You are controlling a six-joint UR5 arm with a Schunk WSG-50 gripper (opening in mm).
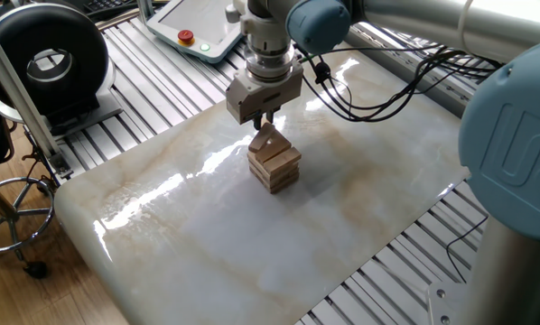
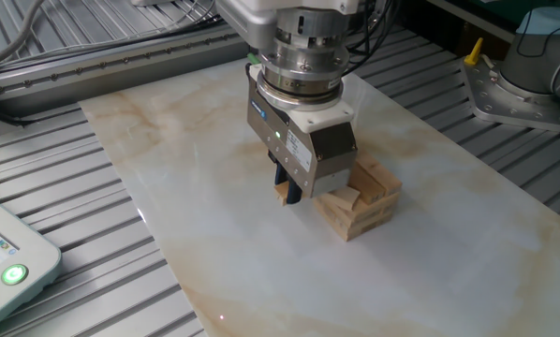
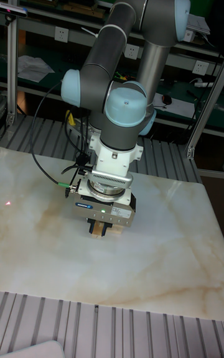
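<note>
A small stack of light wooden blocks [image 1: 274, 171] stands on the marbled board, several layers high, its sides fairly even. At its top, on the side towards my gripper, one wooden block [image 1: 265, 138] lies at an angle to the layer below. My gripper [image 2: 287, 187] points down beside the stack, its black fingers on either side of that block, apparently shut on it. One end of the block [image 2: 282, 194] pokes out past the fingers; the other reaches the stack. In the third exterior view, wood [image 3: 98, 229] shows between the fingers. Whether the block touches the stack is hard to tell.
The glossy marbled board [image 1: 189, 262] is clear around the stack. Slatted metal table [image 1: 144, 90] borders it. A teach pendant with a red button [image 1: 187, 37] lies at the back. Black cables [image 1: 378, 113] hang beside the arm.
</note>
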